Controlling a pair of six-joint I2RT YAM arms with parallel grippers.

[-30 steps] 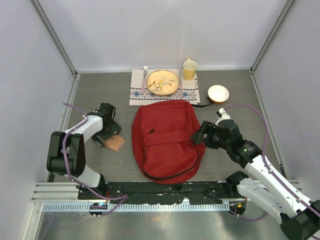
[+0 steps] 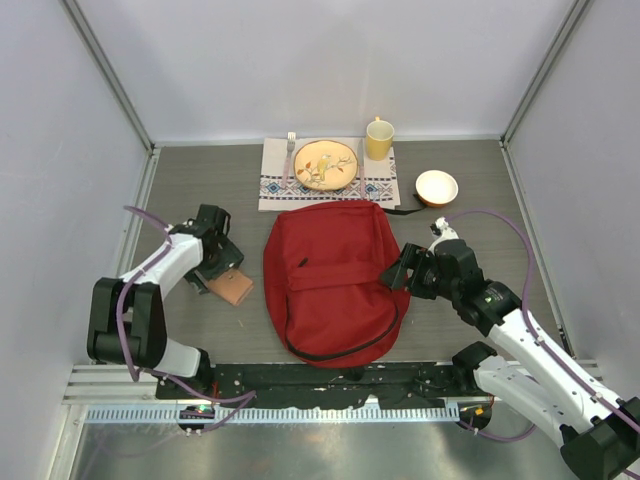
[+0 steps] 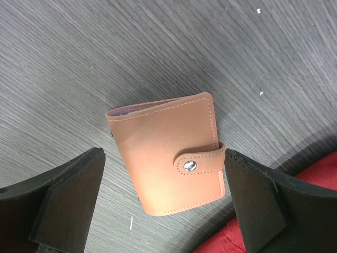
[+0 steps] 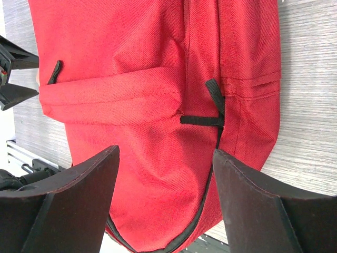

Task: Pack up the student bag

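Observation:
A red cloth bag lies flat in the middle of the table, its black-edged opening toward the front. To its left rests a tan snap-closed wallet, partly covered by the left arm in the top view. My left gripper is open above the wallet, one finger on each side of it, and cannot be judged for height. Over the bag's right side my right gripper stands open, with red fabric below and nothing held. A black strap with a loop shows on the bag.
Behind the bag a patterned placemat bears a plate, a fork and a yellow mug. A white bowl stands at the back right. Bare table shows at the back left.
The left arm has shifted slightly, its forearm moving a little left and toward the front. At the wallet, slightly more of its surface shows. The right arm and bag look unchanged.

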